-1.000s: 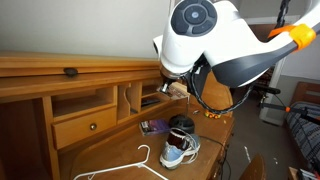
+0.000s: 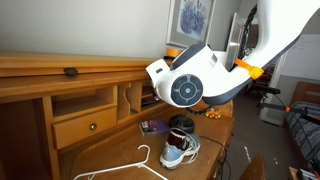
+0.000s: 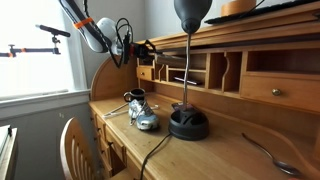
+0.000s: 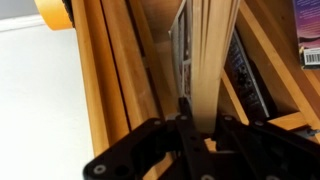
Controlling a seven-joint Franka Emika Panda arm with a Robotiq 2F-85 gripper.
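A pale wooden strip [image 4: 212,50] runs up through the middle of the wrist view. My gripper is shut on its lower end; whether the strip is loose or part of the desk, I cannot tell. Beside it are the desk's wooden edges and a narrow slot. In exterior view 1 the round grey arm joint [image 2: 185,90] covers my fingers and whatever they grip. Exterior view 2 has the black gripper [image 3: 145,48] high at the far left end of the desk's cubbies, with its grip too small to make out.
A shoe [image 2: 177,150] and a white hanger [image 2: 115,168] lie on the desktop, near a purple-covered book [image 2: 154,127]. A black mug [image 3: 134,95] sits by the shoes. The lamp [image 3: 188,122] rises tall from the desk, and a spoon [image 3: 272,156] rests at the right.
Within the last second, my arm's grey joint has come down and slightly left in exterior view 1, covering more of the cubbies. The shoes, hanger and book stay where they were.
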